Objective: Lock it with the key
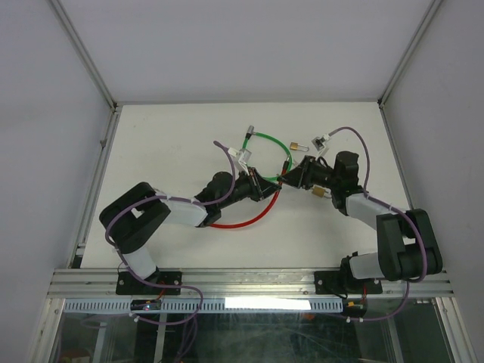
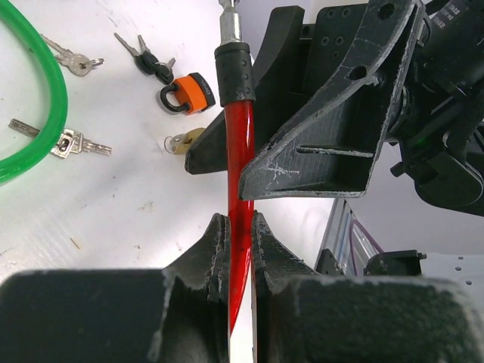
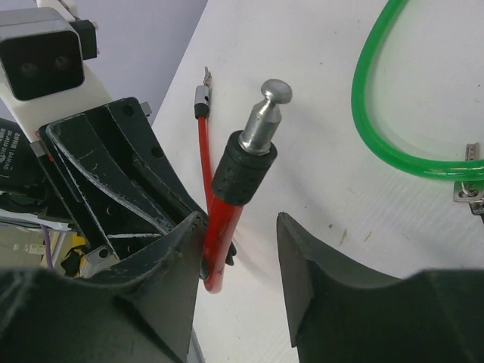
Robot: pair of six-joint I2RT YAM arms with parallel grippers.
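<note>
The red cable lock (image 2: 240,136), with a metal pin at its upper end, is held upright in my left gripper, which is shut on it. In the right wrist view that end (image 3: 224,234) stands between the fingers of my right gripper, which is part open around it. The two grippers meet near the middle of the table in the top view. Key sets (image 2: 79,64) lie on the table beside an orange padlock (image 2: 194,94) and a brass padlock (image 2: 184,144).
A green cable lock (image 1: 272,138) forms a loop behind the grippers. More padlocks (image 1: 298,147) lie to the back right. The red cable's other end (image 3: 202,106) lies off to the side. The front of the white table (image 1: 287,242) is clear.
</note>
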